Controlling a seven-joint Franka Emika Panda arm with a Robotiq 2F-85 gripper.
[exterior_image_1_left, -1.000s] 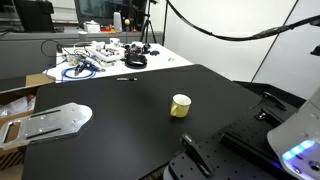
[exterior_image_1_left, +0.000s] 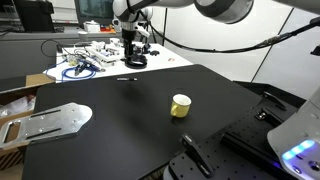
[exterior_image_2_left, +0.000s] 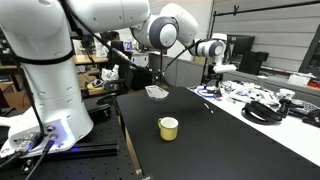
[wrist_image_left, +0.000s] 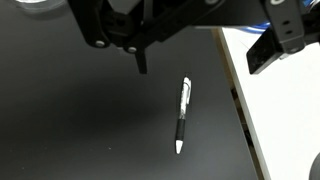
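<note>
A silver-and-black pen (wrist_image_left: 183, 115) lies on the dark table, toward the far side as seen in exterior view 1, where the pen (exterior_image_1_left: 127, 79) is a small thin shape. My gripper is open, with its two fingers wide apart and nothing between them. From the wrist camera, the pen shows below the gap between the fingers. Exterior view 1 has the gripper (exterior_image_1_left: 127, 52) above the table's far end, beyond and higher than the pen. A yellow mug (exterior_image_2_left: 168, 129) stands upright on the near part of the table, well away from the gripper.
A flat silver metal piece (exterior_image_1_left: 45, 122) lies at the table's left in exterior view 1. Blue cables (exterior_image_1_left: 78, 71) and dark gear clutter the white surface behind. Open table surrounds the pen and mug.
My arm and gripper have come down from the top of exterior view 1 toward the far end of the table. The pen and mug have not moved.
</note>
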